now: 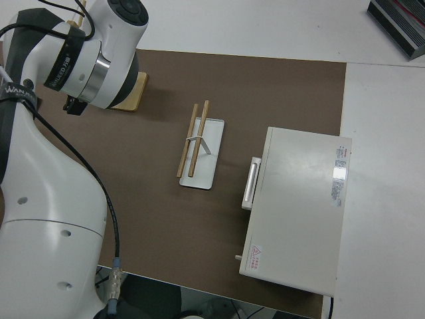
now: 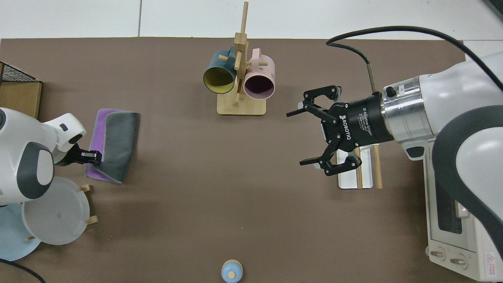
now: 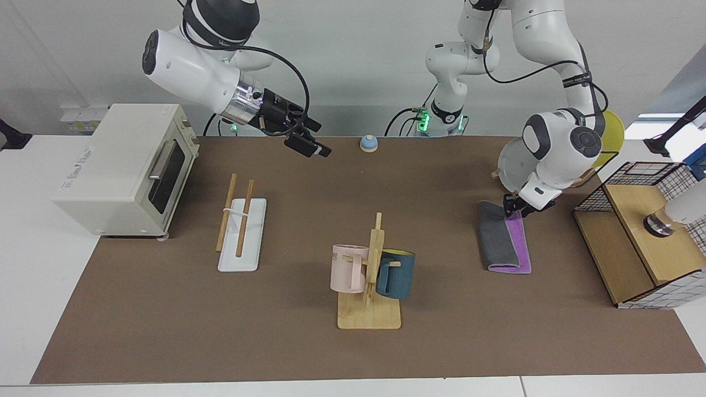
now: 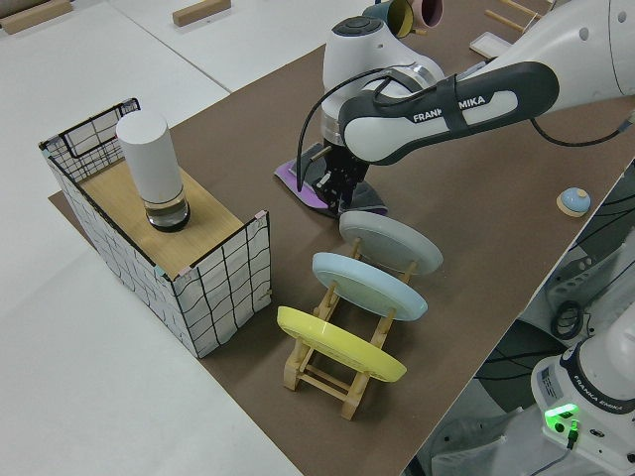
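My left gripper (image 2: 94,157) hangs at the folded grey-and-purple cloth (image 2: 120,141), near its lower left corner in the top view; whether its fingers are open or shut is hidden. My right gripper (image 2: 294,137) stands open above the brown mat, left of the white holder with two wooden sticks (image 2: 347,178), with nothing between its fingers.
A wooden mug tree (image 2: 240,108) holds blue and pink mugs. A plate rack with plates (image 4: 369,297) and a wire-sided box (image 4: 218,293) stand beside the left arm. A white oven (image 3: 109,178) is at the right arm's side. The mat's middle is clear.
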